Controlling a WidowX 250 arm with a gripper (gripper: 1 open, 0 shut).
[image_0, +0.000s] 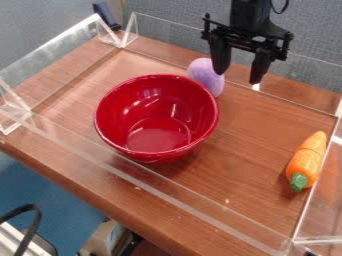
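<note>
My black gripper (241, 66) hangs at the top centre, fingers apart and pointing down, just above and to the right of a purple rounded object (205, 77). Nothing shows between the fingertips. A red bowl (155, 122) sits on the wooden surface left of centre. An orange carrot toy (306, 158) with a green tip lies at the right.
Clear walls (120, 30) enclose the wooden work surface (234, 180). Bare wood surrounds the bowl and stretches between it and the carrot. Below the table at lower left are a cable and a box.
</note>
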